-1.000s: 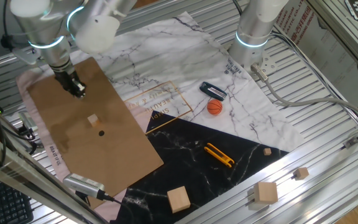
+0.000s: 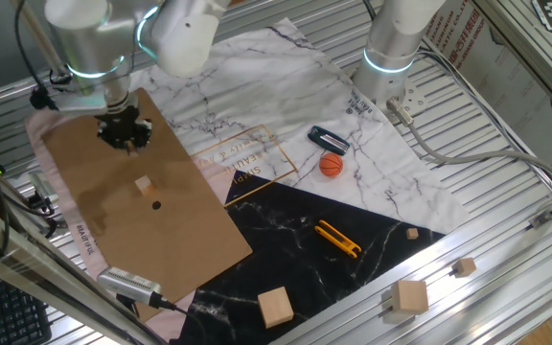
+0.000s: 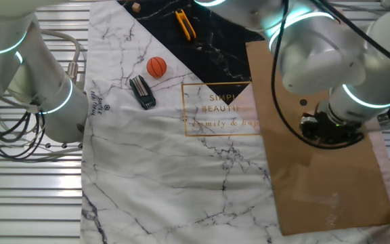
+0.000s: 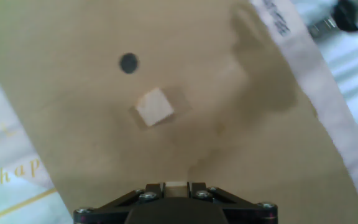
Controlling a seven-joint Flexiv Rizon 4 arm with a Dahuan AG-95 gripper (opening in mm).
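A small pale wooden cube (image 2: 144,185) rests on the brown board (image 2: 185,235), close to a dark round spot (image 4: 128,63). The wrist view shows the same cube (image 4: 155,107) ahead of my gripper, clear of the fingers. Between those fingers sits a small light wooden block (image 4: 176,184), filling the narrow gap; only its end shows. In exterior view 1 my gripper (image 2: 130,146) hangs over the board's far part, behind the cube. In exterior view 2 the gripper's dark body hides the cube.
An orange ball (image 2: 331,165) and a dark green tool (image 2: 329,140) lie on the white marbled cloth (image 2: 247,77). On the black part are a yellow cutter (image 2: 338,239) and wooden blocks, one large (image 2: 276,307). A camera (image 2: 129,283) stands near the board's front corner.
My gripper has shifted slightly to the right in exterior view 1 and turned from a slanted pose to a more upright one. The cube on the board has stayed put.
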